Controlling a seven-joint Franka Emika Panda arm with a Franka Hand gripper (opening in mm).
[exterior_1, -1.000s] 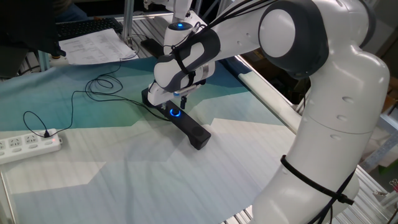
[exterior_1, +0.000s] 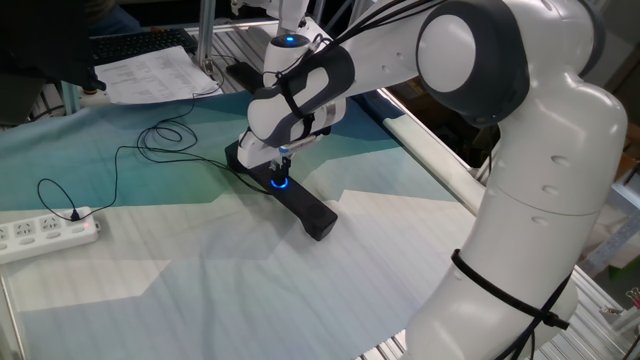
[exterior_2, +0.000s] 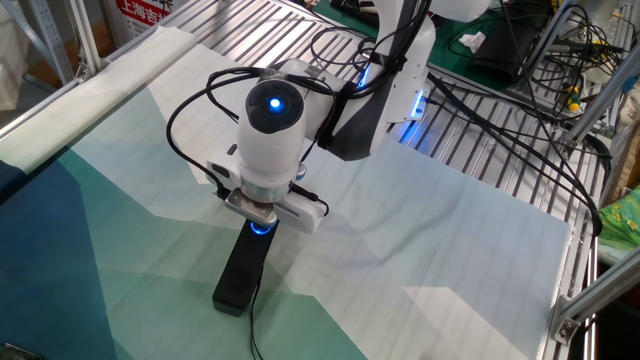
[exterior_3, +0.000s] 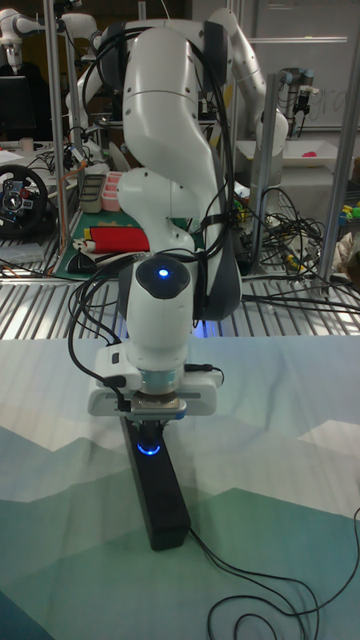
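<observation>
A long black bar-shaped device (exterior_1: 305, 208) lies flat on the cloth, a cable running from its side. On its top, near the middle, a round knob (exterior_3: 149, 449) is ringed by blue light. Pointing straight down, my gripper (exterior_1: 280, 172) has its dark fingers drawn together at this knob, and they look shut on it. In exterior view 2, the black device (exterior_2: 237, 275) extends out from under the gripper's white body, with the blue ring just showing. The knob itself is mostly hidden by the fingers.
A white power strip (exterior_1: 45, 235) lies at the left edge, and a thin black cable (exterior_1: 116, 165) loops across the cloth from it. Papers (exterior_1: 155, 75) and a keyboard (exterior_1: 140, 45) are at the back. Cloth in front of the device is clear.
A second ago the fingers stood apart over the knob; now they have closed in on it. The black device shifted very slightly. Nothing else visible has moved since.
</observation>
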